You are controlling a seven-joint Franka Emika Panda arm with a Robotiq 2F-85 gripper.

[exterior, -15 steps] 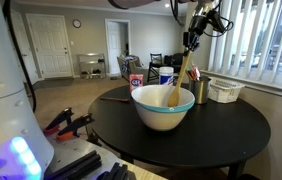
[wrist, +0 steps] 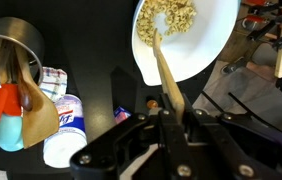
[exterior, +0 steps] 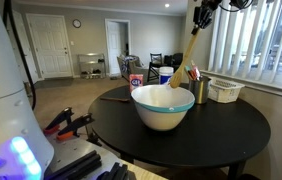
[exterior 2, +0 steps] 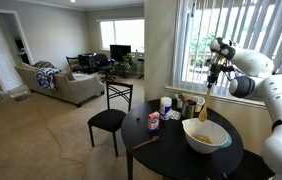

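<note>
A wooden spoon (exterior: 188, 58) stands slanted in my gripper (exterior: 209, 12), which is shut on the upper part of its handle. The white bowl (exterior: 161, 108) sits on the table below. In exterior view 2 the spoon (exterior 2: 205, 105) has its lower end near the far rim of the bowl (exterior 2: 220, 134); whether it touches is unclear. Looking down from the wrist, the handle (wrist: 168, 80) runs from the gripper toward the bowl (wrist: 203, 45), where crumbly tan food (wrist: 178, 14) lies.
The black round table (exterior: 226, 135) has free room at its front right. Behind the bowl stand a metal utensil holder (exterior: 201, 90), a white basket (exterior: 224, 90) and a red-and-white container (exterior: 136, 79). A white jar (wrist: 64, 140) stands beside the holder.
My gripper has risen, lifting the spoon's lower end from inside the bowl to about rim height. The spoon now leans more. The bowl has stayed in place.
</note>
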